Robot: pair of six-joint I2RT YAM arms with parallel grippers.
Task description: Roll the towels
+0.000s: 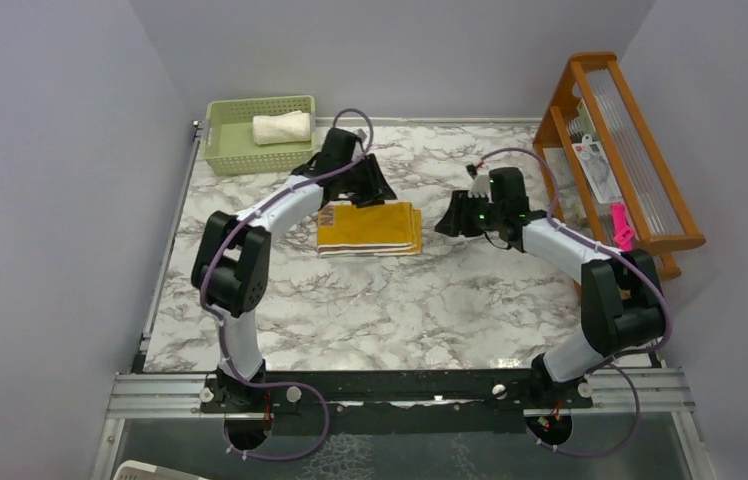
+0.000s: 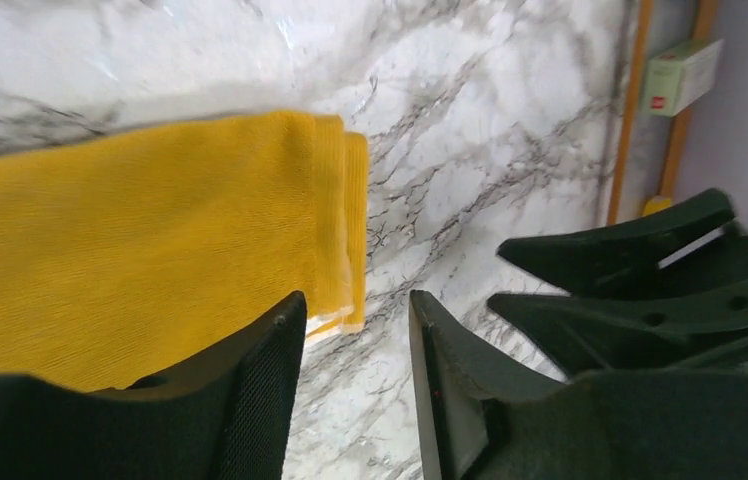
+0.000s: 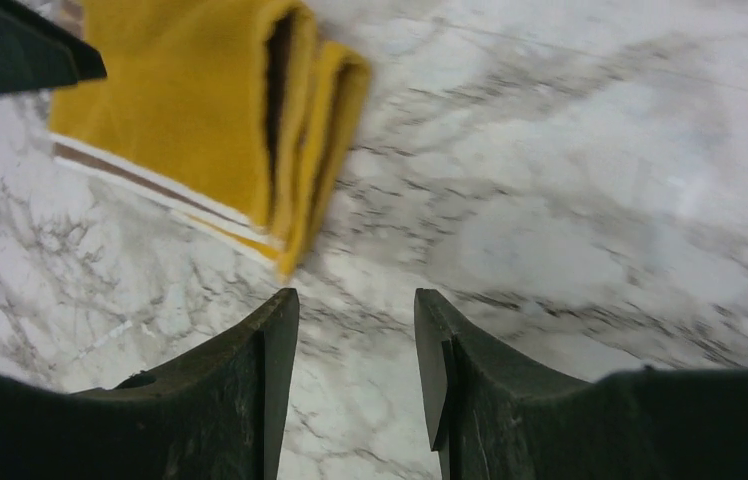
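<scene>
A yellow towel (image 1: 365, 228) with a white and brown stripe lies folded flat on the marble table, its right edge showing stacked layers. In the left wrist view, the towel (image 2: 170, 230) fills the left side. Above its back edge is my left gripper (image 1: 382, 198), part open, with nothing visible between its fingers. To the towel's right, over bare table, hangs my right gripper (image 1: 447, 230). It is also open, and only marble shows between its fingertips. The towel's right end (image 3: 322, 130) shows at the upper left of the right wrist view.
At the back left stands a green basket (image 1: 225, 148) holding a rolled white towel (image 1: 282, 127). A wooden rack (image 1: 642, 165) with a pink item (image 1: 621, 228) lines the right side. The table's front half is bare.
</scene>
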